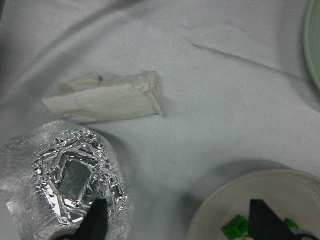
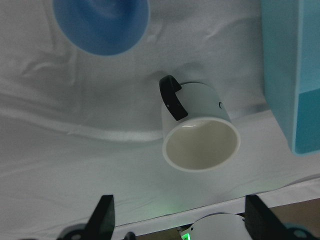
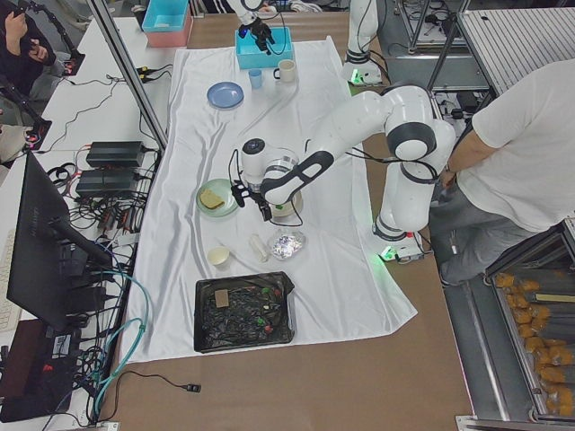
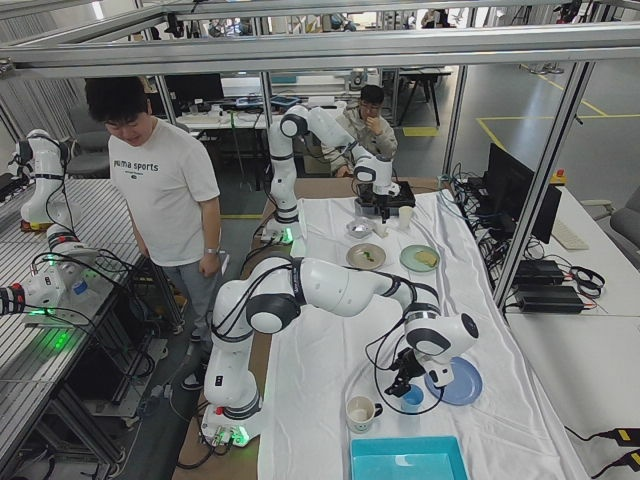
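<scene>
My left gripper is open and empty above a folded white paper packet (image 1: 105,100), a crumpled foil pack (image 1: 75,175) and a beige plate (image 1: 270,195) with green pieces. A green plate (image 3: 215,197) holds a yellow item. My right gripper is open and empty above a white mug (image 2: 200,145) with black handle, beside a blue cup (image 2: 100,27) and a turquoise bin (image 2: 280,70).
A black tray (image 3: 243,332) sits at the near end of the white cloth (image 3: 359,287), with a small cream cup (image 3: 218,256) above it. A blue plate (image 3: 225,94) lies at the far end. A person stands beside the table.
</scene>
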